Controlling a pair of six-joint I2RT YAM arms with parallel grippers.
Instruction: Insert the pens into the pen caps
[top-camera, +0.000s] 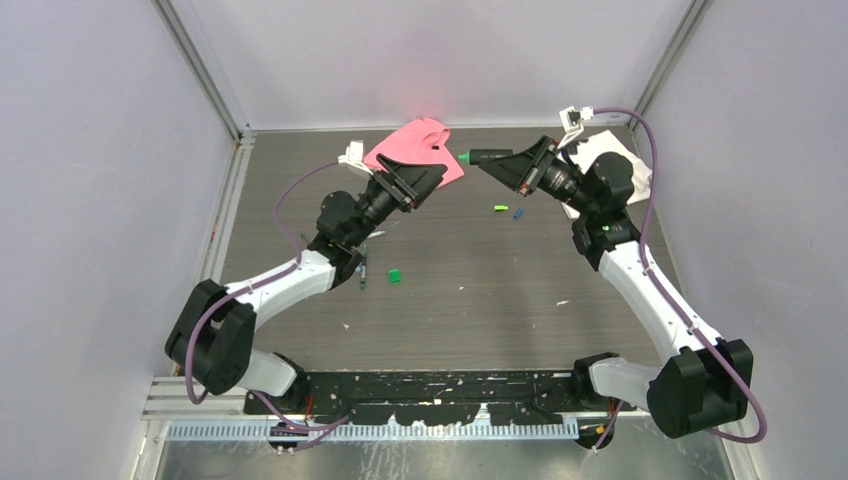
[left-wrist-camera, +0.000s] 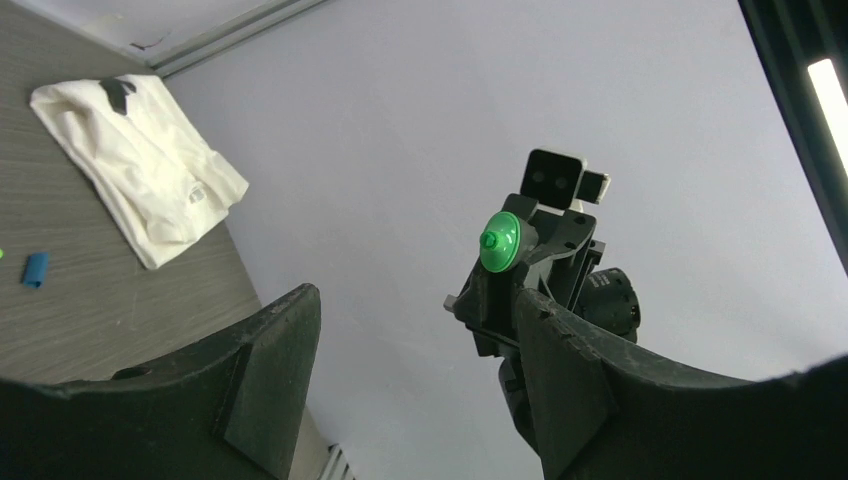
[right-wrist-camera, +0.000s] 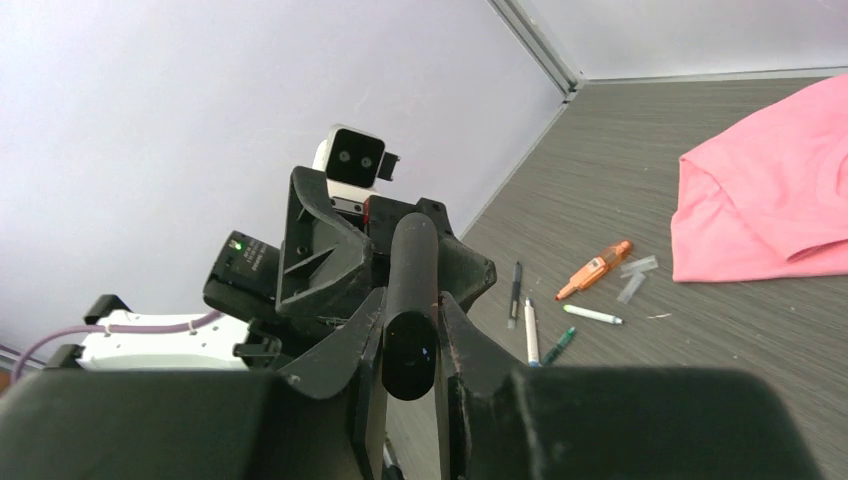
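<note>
High in the middle, my right gripper (top-camera: 514, 162) is shut on a black pen (right-wrist-camera: 408, 300) with a green end (left-wrist-camera: 498, 243), pointing toward my left gripper (top-camera: 435, 172). That left gripper stands open and empty, a short way from the green end. In the right wrist view an orange marker (right-wrist-camera: 593, 270), a white pen (right-wrist-camera: 592, 314), a dark green pen (right-wrist-camera: 560, 346) and several clear pieces (right-wrist-camera: 636, 268) lie on the table. A green cap (top-camera: 394, 276), a lime cap (top-camera: 501, 208) and a blue cap (top-camera: 518, 214) lie apart in the top view.
A pink cloth (top-camera: 420, 145) lies at the back middle and a white cloth (left-wrist-camera: 150, 170) at the back right, by the wall. The front middle of the table (top-camera: 480, 310) is mostly clear.
</note>
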